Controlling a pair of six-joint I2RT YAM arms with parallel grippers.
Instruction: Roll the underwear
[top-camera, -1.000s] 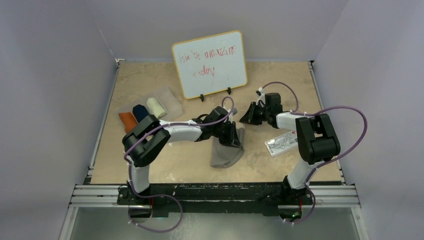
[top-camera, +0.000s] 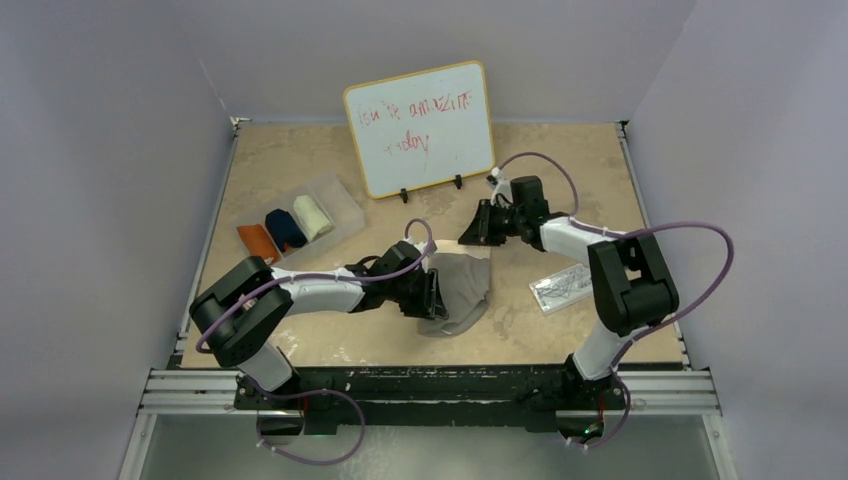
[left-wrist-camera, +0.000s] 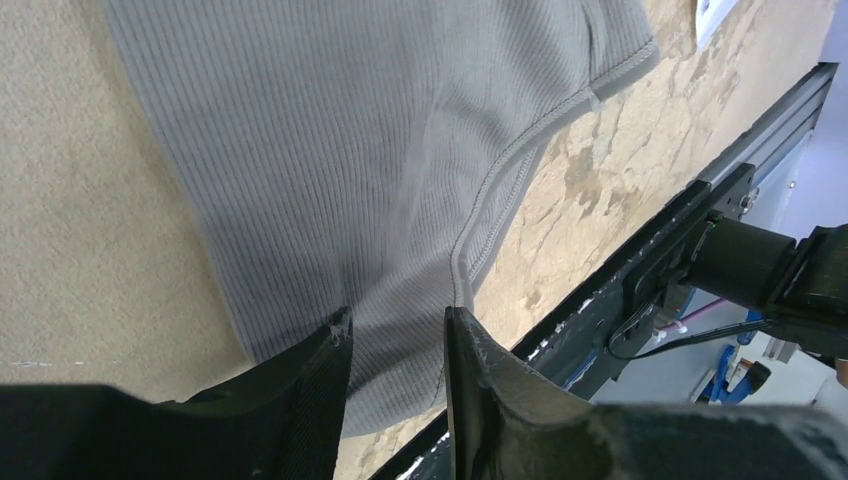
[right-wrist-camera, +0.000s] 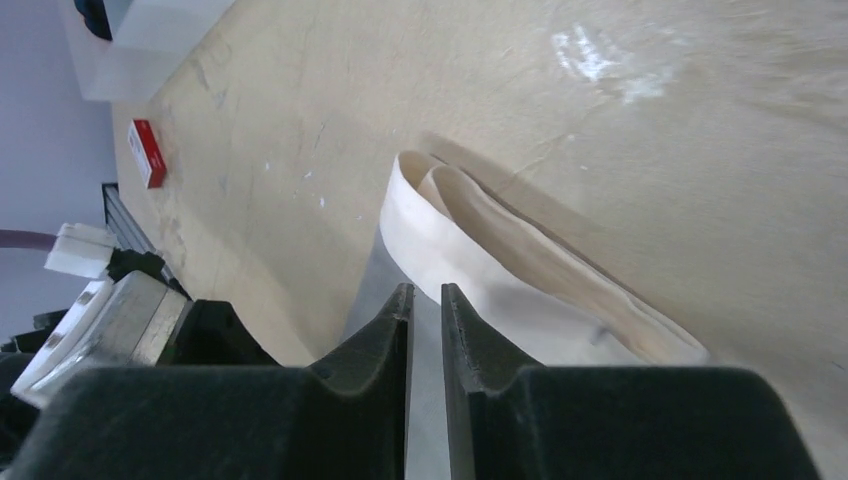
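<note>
The grey ribbed underwear (top-camera: 462, 285) lies spread on the table with a pale waistband along its far edge, seen folded over in the right wrist view (right-wrist-camera: 490, 270). My left gripper (top-camera: 430, 305) is low over the near part of the garment; in the left wrist view its part-open fingers (left-wrist-camera: 490, 400) are at the bunched near edge. My right gripper (top-camera: 478, 230) is above the far waistband, its fingers a narrow gap apart, with nothing clearly between them.
A clear bin (top-camera: 345, 205) with rolled orange, navy and cream cloths is at the left. A whiteboard (top-camera: 420, 150) stands behind, a white keyboard-like item (top-camera: 560, 288) lies right. The table edge runs close in front.
My left gripper has moved toward the front edge and down the garment. My right gripper has moved leftward to over the waistband, which now shows more fully at the far end.
</note>
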